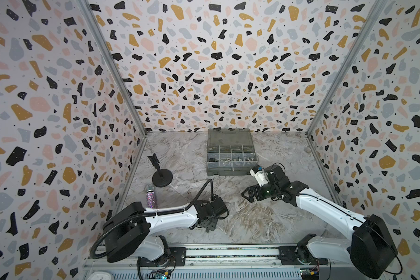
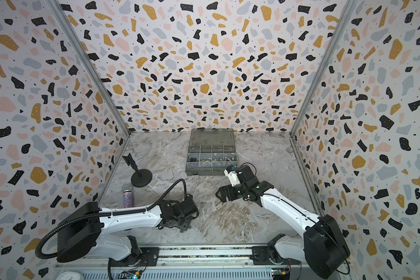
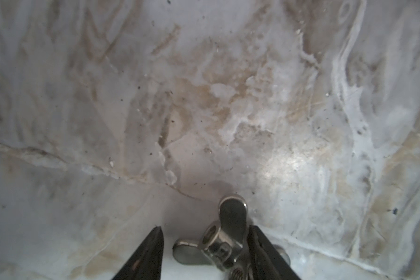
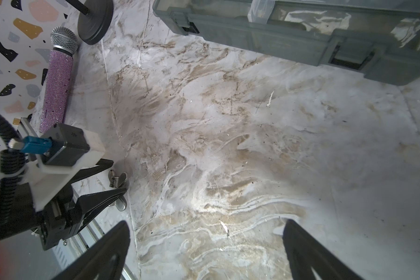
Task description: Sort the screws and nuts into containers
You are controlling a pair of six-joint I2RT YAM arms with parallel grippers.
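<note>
Shiny metal wing nuts (image 3: 232,217) lie on the marble table at the lower edge of the left wrist view. My left gripper is low over them with its fingers apart on either side; the right-hand finger overlaps part of the metal, and I cannot tell whether it touches. In the right wrist view a wing nut (image 4: 120,180) shows between the left fingers. The grey compartment case (image 1: 214,172) is at the back centre, lid raised, several small parts inside. My right gripper stands open over bare table, nothing between its fingers.
On the left are a black round-based stand (image 1: 162,178) and a glittery pink microphone (image 1: 151,198). The table's front rail (image 1: 233,249) runs close in front of the left gripper. Between the arms and the case the tabletop is clear.
</note>
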